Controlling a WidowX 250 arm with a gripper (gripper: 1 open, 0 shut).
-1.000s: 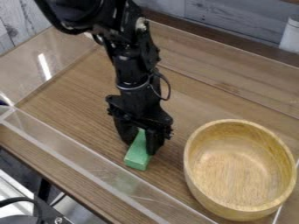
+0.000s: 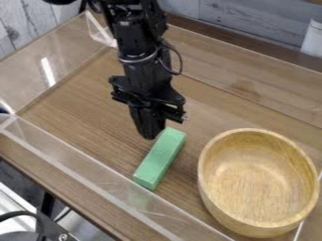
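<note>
A green rectangular block [image 2: 160, 158] lies flat on the wooden table, angled toward the front. The black gripper [image 2: 150, 122] hangs just behind and above the block's far end, its lower fingers apart from it as far as this view shows. Whether the fingers are open or shut is hard to make out.
A large tan bowl [image 2: 255, 184] sits to the right of the block. The wooden table [image 2: 239, 71] is clear behind and to the left. A white cylindrical object [image 2: 314, 33] stands at the back right corner.
The gripper has risen and moved back from over the green block, which is now uncovered and in full view.
</note>
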